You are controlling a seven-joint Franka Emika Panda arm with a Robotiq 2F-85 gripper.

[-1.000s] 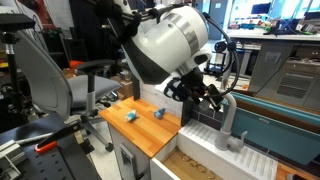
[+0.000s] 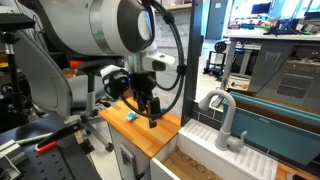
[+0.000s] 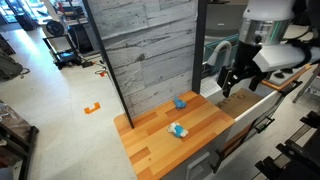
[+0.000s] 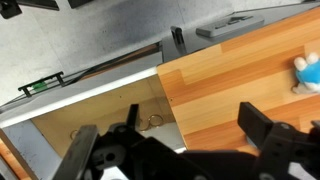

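Observation:
My gripper (image 2: 149,114) hangs above the wooden counter (image 2: 146,138), close to the open drawer (image 2: 205,158). Its dark fingers stand apart in the wrist view, and nothing shows between them. On the counter lie a blue-and-white toy-like item (image 3: 178,130) and a smaller blue item (image 3: 180,103). In the wrist view the blue-and-white item (image 4: 309,72) sits at the right edge, away from the fingers. Small shiny rings (image 4: 155,121) lie in the drawer, partly hidden by the gripper.
A grey faucet (image 2: 228,115) rises behind the drawer. Tile-like or plank-like grey panelling (image 3: 150,50) backs the counter. Drawer fronts with metal handles (image 4: 222,25) face forward. Bare wood surrounds the small items.
The arm has swung left and toward the front, from beside the faucet to over the counter, and the gripper has come lower. It now hides the blue item in exterior view 1.

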